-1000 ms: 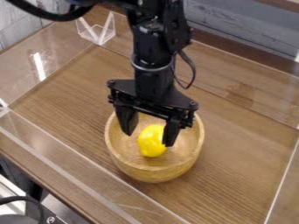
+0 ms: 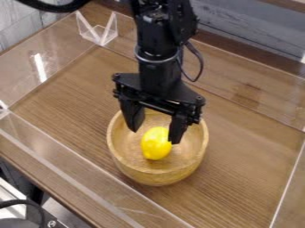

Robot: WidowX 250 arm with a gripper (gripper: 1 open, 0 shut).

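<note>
A yellow oval object (image 2: 156, 144) lies inside a round tan wooden bowl (image 2: 162, 175) in the middle of the table. My black gripper (image 2: 156, 126) hangs over the bowl from the top, its two fingers spread apart, one at the upper left of the yellow object and one at the upper right, with nothing held between them.
The wooden table (image 2: 245, 172) is mostly clear on the right and at the left. Clear plastic pieces sit at the top left and left edge. A black cable shows at the lower left, and a pale raised edge runs along the back right.
The gripper has shifted very slightly over the bowl. The yellow object and bowl look unmoved.
</note>
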